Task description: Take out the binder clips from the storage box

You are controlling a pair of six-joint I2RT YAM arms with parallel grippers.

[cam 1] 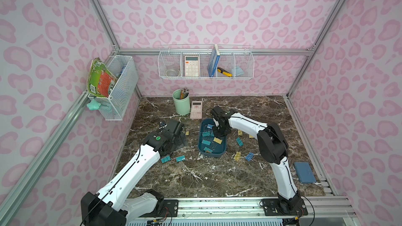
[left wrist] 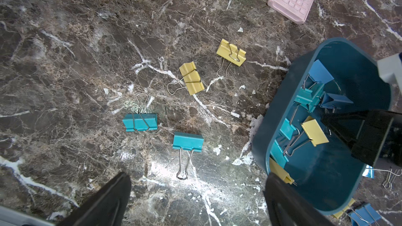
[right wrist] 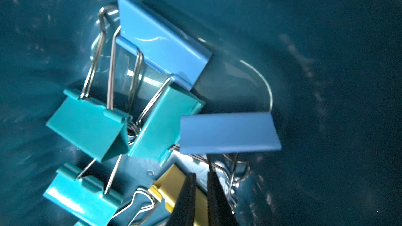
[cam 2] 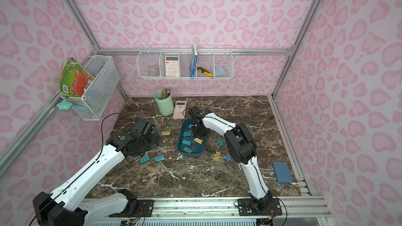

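Note:
The dark blue storage box (left wrist: 259,142) holds several binder clips. In the right wrist view, a blue clip (right wrist: 230,133) sits just above my right gripper, whose fingertips stand a narrow gap apart. Another blue clip (right wrist: 163,41), teal clips (right wrist: 90,125) and a yellow clip (right wrist: 173,184) lie around it inside the box. Whether a wire handle touches the fingertips cannot be made out. Left of the box, my left gripper is wide open and empty above the table. Beneath it lie teal clips (left wrist: 187,141) and yellow clips (left wrist: 191,78).
Right of the box are more loose clips, among them a yellow one (cam 1: 237,155) and a blue one (cam 1: 249,156). A pink calculator (cam 1: 196,110) and a green pen cup (cam 1: 181,103) stand behind. The front table is clear; a blue notebook (cam 1: 304,172) lies far right.

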